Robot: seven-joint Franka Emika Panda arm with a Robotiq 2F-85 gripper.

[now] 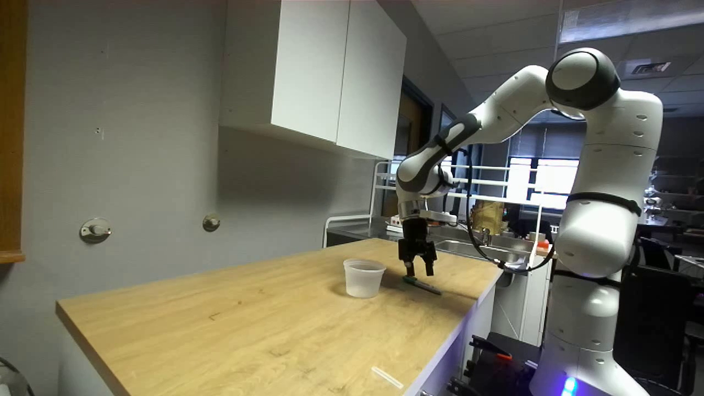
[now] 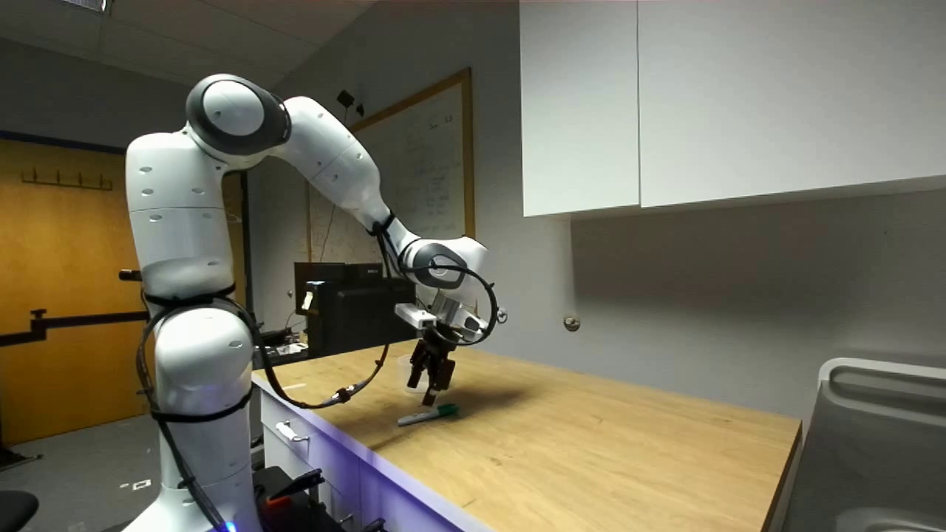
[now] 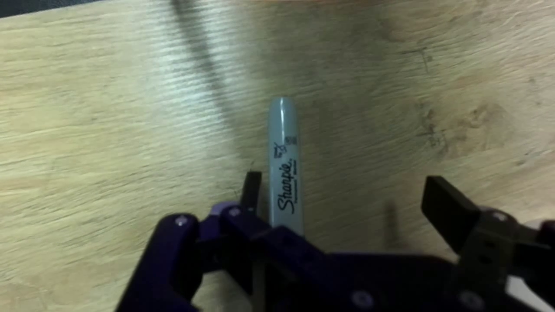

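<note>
A grey Sharpie marker [image 3: 285, 171] with a green cap [image 2: 448, 409] lies flat on the wooden counter. Above it, pointing down, my gripper [image 1: 419, 273] stands open with nothing in its fingers. In the wrist view the marker lies between the two fingertips, much closer to the left finger [image 3: 251, 190] than to the right one [image 3: 448, 208]; the hand hides its lower end. A translucent plastic tub [image 1: 363, 278] stands upright on the counter beside the gripper in exterior view 1, and is mostly behind the fingers in exterior view 2.
The counter [image 1: 251, 323] is largely clear, apart from a thin white strip [image 1: 387, 377] near its front edge. A sink [image 1: 485, 251] lies past the far end. White cabinets [image 1: 317, 72] hang over the back.
</note>
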